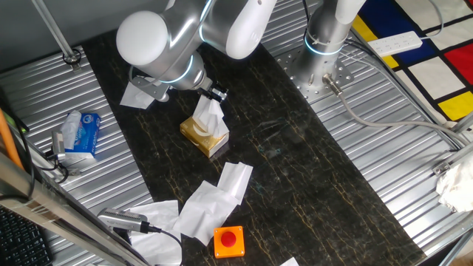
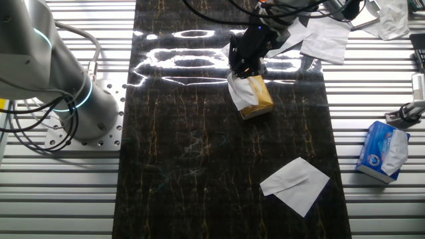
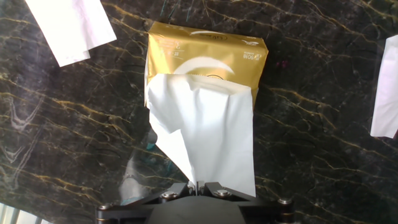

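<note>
A gold tissue pack lies on the dark marbled board, its opening facing up. Out of it comes a white tissue, which stretches toward my gripper at the bottom of the wrist view. The fingertips are together on the tissue's near edge, pinching it. From exterior view 1, the gripper hangs just above and behind the pack, with the tissue rising between them. In exterior view 2 the tissue drapes over one side of the pack; the arm partly covers the fingers there.
Loose white tissues lie toward the front of the board, near an orange box with a red button. Another tissue lies apart. A blue tissue pack sits on the slatted metal at the left. The board's middle right is clear.
</note>
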